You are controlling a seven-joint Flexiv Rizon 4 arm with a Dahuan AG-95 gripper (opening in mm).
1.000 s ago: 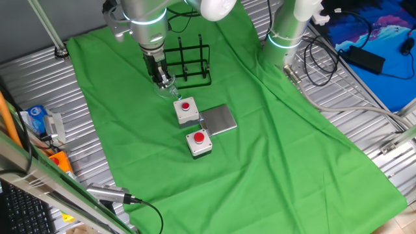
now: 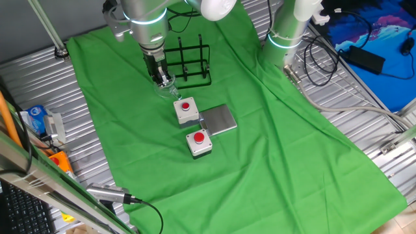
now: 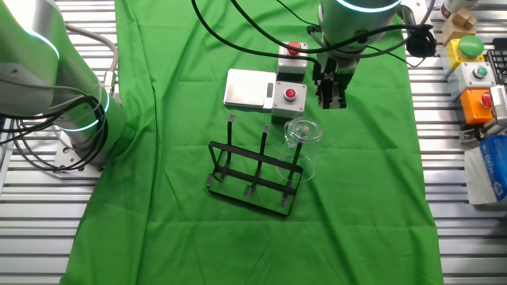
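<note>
A clear glass mug point(image 3: 307, 136) with a handle stands upright on the green cloth, next to the black wire rack point(image 3: 255, 176). My gripper point(image 3: 332, 103) points down; in exterior view 2 it appears apart from the mug, up and to the right. Seen in exterior view 1, the gripper point(image 2: 164, 80) overlaps the mug point(image 2: 168, 90), but no contact can be made out. The dark fingers are too small to tell whether they stand open or shut. Two white boxes with red buttons, one near the mug point(image 2: 186, 112) and one farther off point(image 2: 199, 143), stand on the same side of a flat silver scale point(image 2: 219, 119).
The base of my own arm point(image 2: 286, 39) stands at the cloth's edge. Cables hang across the gripper's arm in exterior view 2. Coloured button boxes point(image 3: 470, 75) and a blue packet point(image 3: 496, 162) lie off the cloth. Much of the green cloth point(image 2: 279, 175) is clear.
</note>
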